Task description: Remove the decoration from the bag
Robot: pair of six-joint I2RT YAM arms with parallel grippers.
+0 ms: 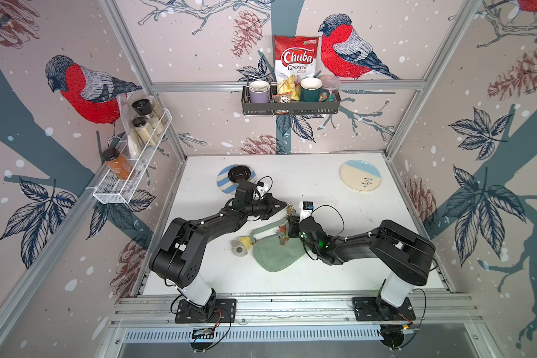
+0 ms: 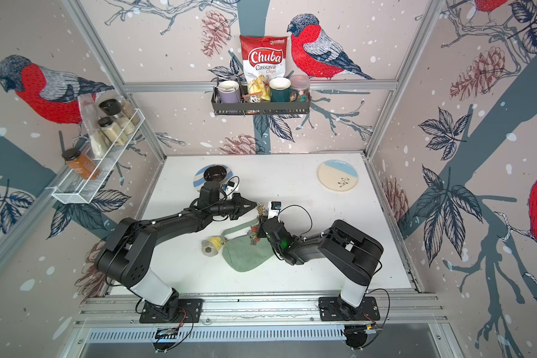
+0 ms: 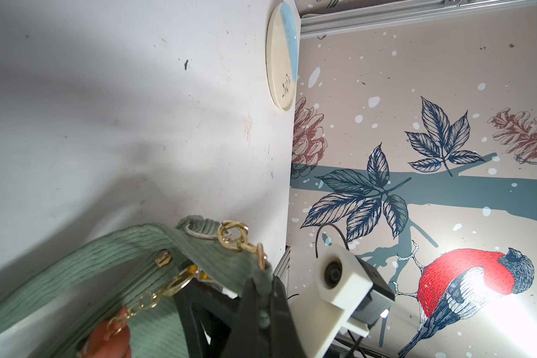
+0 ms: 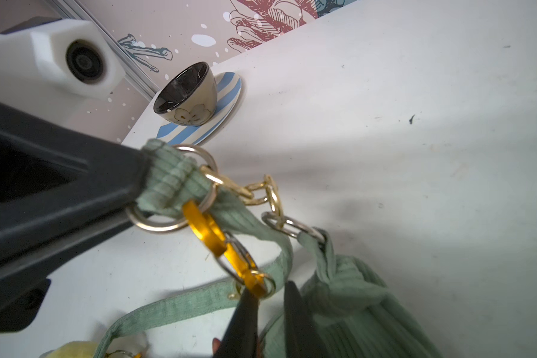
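A green fabric bag [image 1: 274, 259] lies mid-table. My left gripper [image 1: 281, 203] is shut on its strap, holding up the end with rings and chain links [image 4: 268, 197]. An orange clasp [image 4: 205, 229] hangs there, and the small reddish decoration [image 3: 110, 337] dangles below on a gold chain. My right gripper is just beneath the clasp, among the chain and strap; whether anything is between its fingers is unclear.
A dark bowl [image 1: 239, 173] on a striped plate [image 1: 223, 182] stands back left, a two-colour plate [image 1: 359, 176] back right. A yellow object [image 1: 241, 244] lies left of the bag. The middle back is clear.
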